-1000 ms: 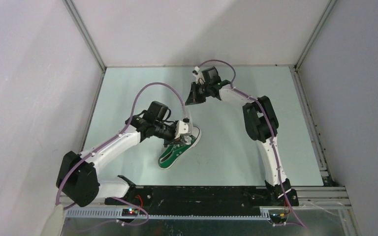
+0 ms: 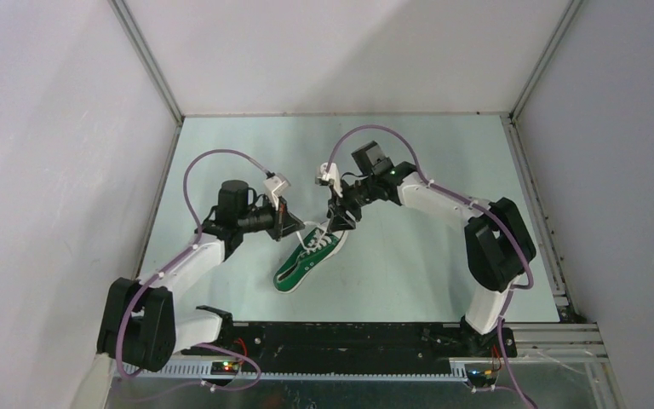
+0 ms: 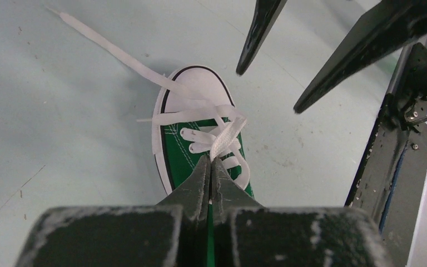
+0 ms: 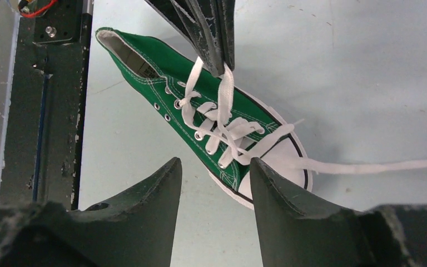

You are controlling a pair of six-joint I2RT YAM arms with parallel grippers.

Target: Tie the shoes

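A green low shoe lies on the table, toe toward the back right. Its white laces are loosely crossed over the eyelets, and one long end stretches past the toe. My left gripper is shut on a lace, lifting it above the middle of the shoe; the same gripper shows at the top of the right wrist view. My right gripper is open over the toe end, with nothing between its fingers, and its fingertips also show in the left wrist view.
The pale table is clear around the shoe apart from the two arms. White walls stand at back and sides. A dark rail with wiring runs along the front edge.
My right arm has swung from the back toward the front, to the shoe's toe. My left gripper has shifted left, drawing the lace with it. The shoe lies where it was.
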